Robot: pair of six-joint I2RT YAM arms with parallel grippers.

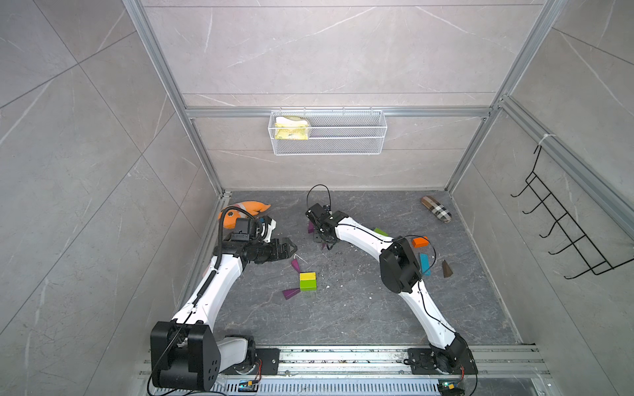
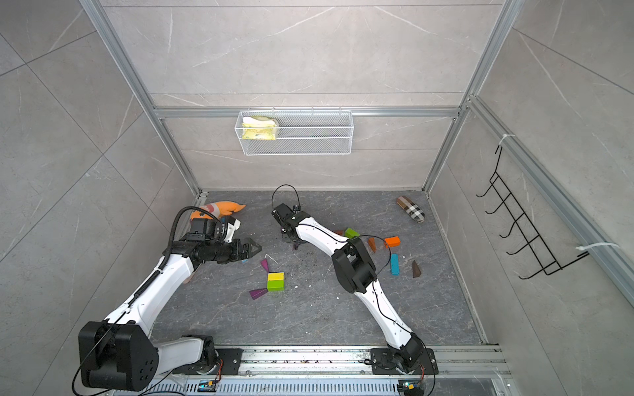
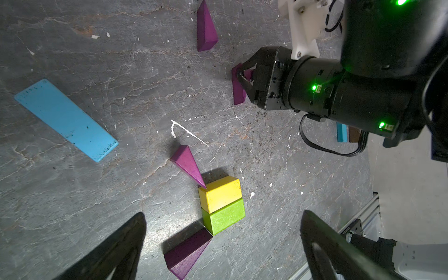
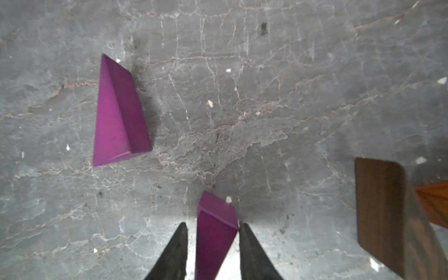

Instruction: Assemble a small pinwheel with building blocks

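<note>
A yellow block [image 3: 219, 191] behind a green block [image 3: 223, 215] sits mid-table, two purple wedges [image 3: 186, 163] [image 3: 186, 254] touching or nearly touching them at their left corners. My left gripper [image 1: 282, 248] hangs open and empty left of centre. My right gripper is part open over a purple wedge [image 4: 214, 242], which lies between its fingertips; contact is unclear. Another purple wedge [image 4: 121, 112] lies nearby. A blue plank [image 3: 65, 119] lies left in the left wrist view.
Orange [image 2: 392, 241], green [image 2: 351, 232], blue [image 2: 394, 264] and brown [image 2: 416, 269] blocks lie right of my right arm. An orange plush [image 2: 223, 208] lies back left, a plaid roll [image 2: 410, 208] back right. The front centre is clear.
</note>
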